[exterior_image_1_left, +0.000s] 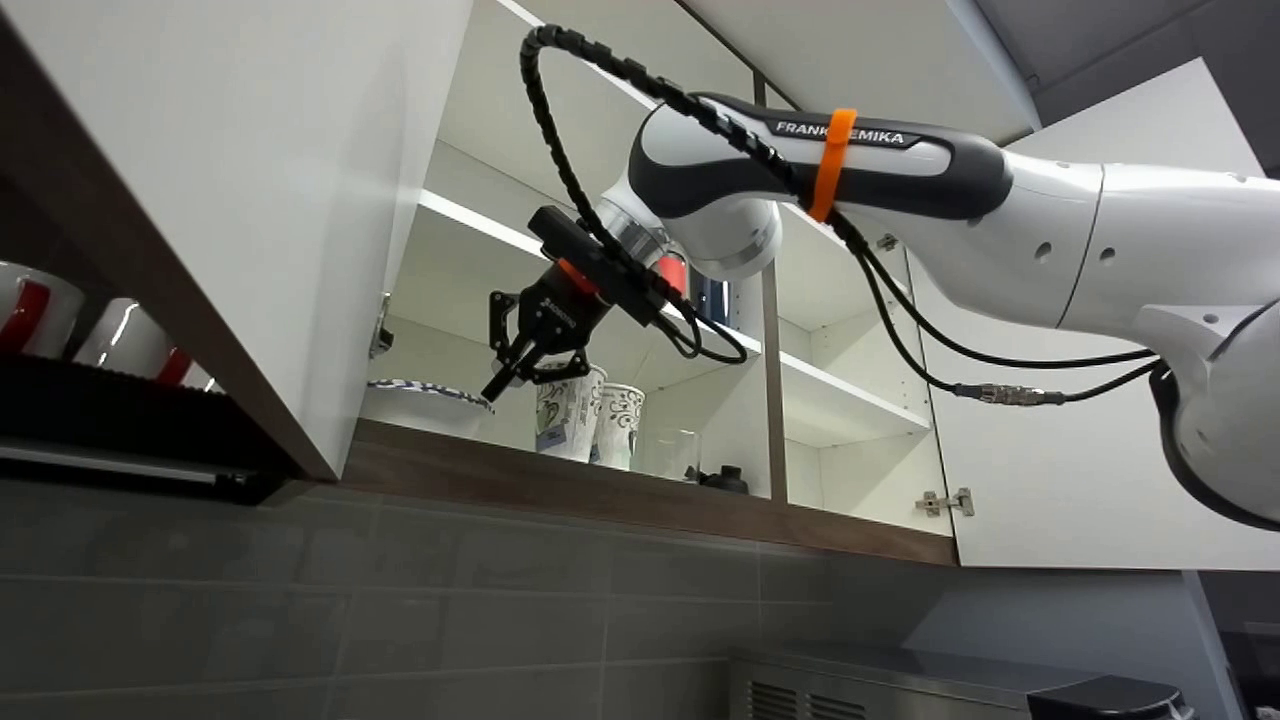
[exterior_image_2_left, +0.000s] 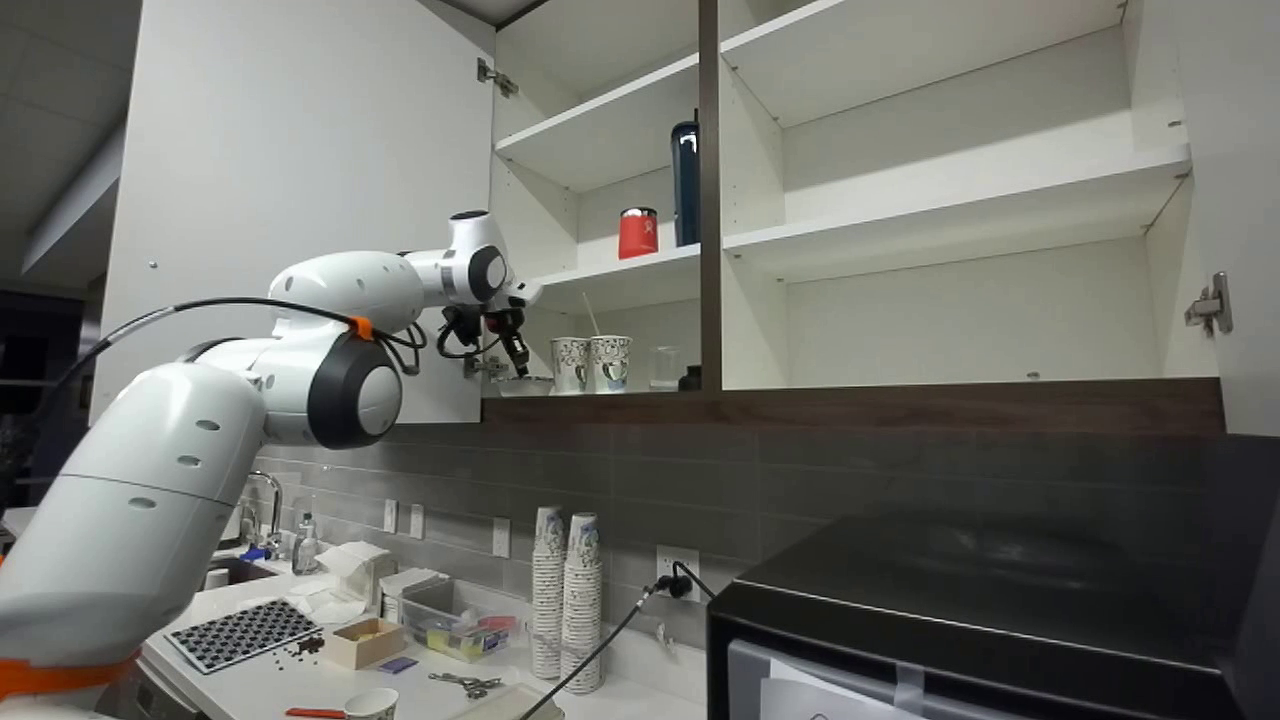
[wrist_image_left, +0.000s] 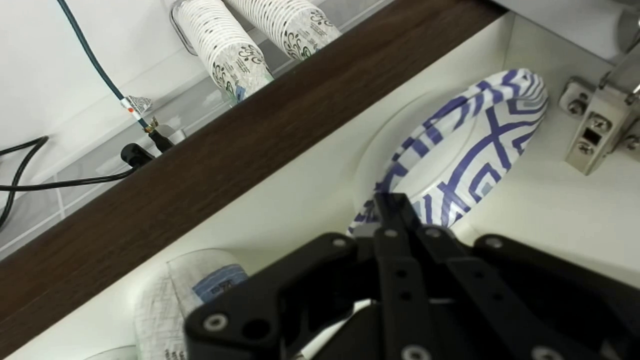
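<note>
A white bowl with a blue geometric pattern (wrist_image_left: 504, 141) sits on the lowest cabinet shelf, near the open door's hinge. In exterior view 1 only its pale side and patterned rim (exterior_image_1_left: 428, 408) show. My gripper is shut, its fingertips together at the bowl's near edge and covering part of it in the wrist view. From exterior view 1 the gripper (exterior_image_1_left: 492, 391) points down at the rim's right end. Whether the thin rim is caught between the fingers cannot be made out.
Patterned paper cups (exterior_image_1_left: 618, 422) and a clear glass (exterior_image_1_left: 668, 454) stand right of the bowl. A metal hinge (wrist_image_left: 594, 126) is close to the bowl's far end. A dark wooden edge (wrist_image_left: 240, 153) borders the shelf. A red tumbler (exterior_image_2_left: 638, 233) stands one shelf higher.
</note>
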